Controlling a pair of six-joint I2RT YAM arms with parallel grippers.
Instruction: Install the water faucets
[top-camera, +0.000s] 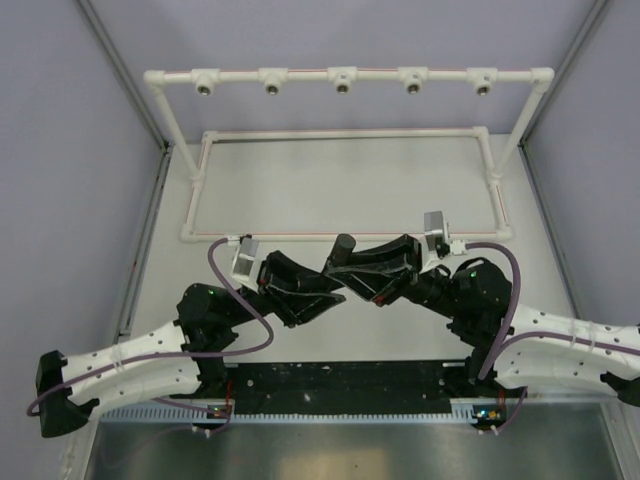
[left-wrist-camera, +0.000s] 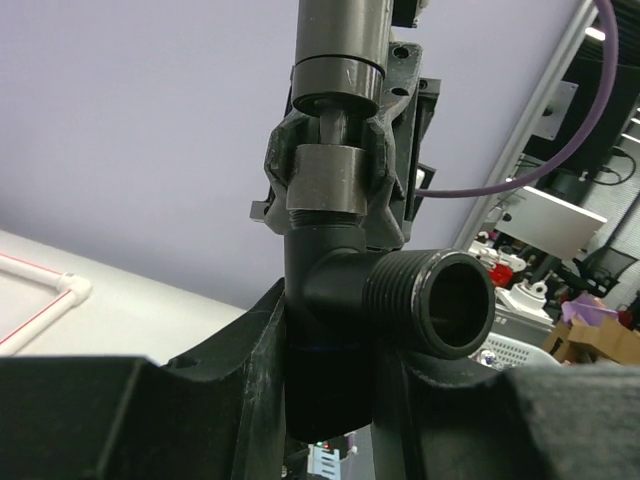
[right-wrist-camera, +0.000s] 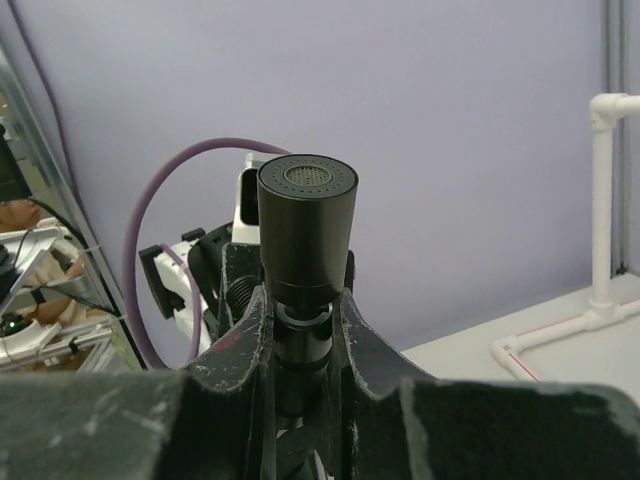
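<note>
A black faucet stands between my two grippers above the board; its dark cylindrical head (top-camera: 344, 244) shows in the top view. Low on its body, my left gripper is shut on it, and the threaded inlet (left-wrist-camera: 440, 302) sticks out sideways just above the fingers. The fingers of my right gripper stand on either side of the narrow neck, under the wide perforated head (right-wrist-camera: 308, 205). Whether they press on the neck cannot be told. Several white tees, one of them the middle tee (top-camera: 342, 79), line the upper pipe.
The white pipe frame (top-camera: 340, 135) rises behind the grippers, its lower front pipe (top-camera: 285, 237) close beyond them. Grey walls (top-camera: 60, 220) flank both sides. Bare white board (top-camera: 350, 185) lies inside the frame.
</note>
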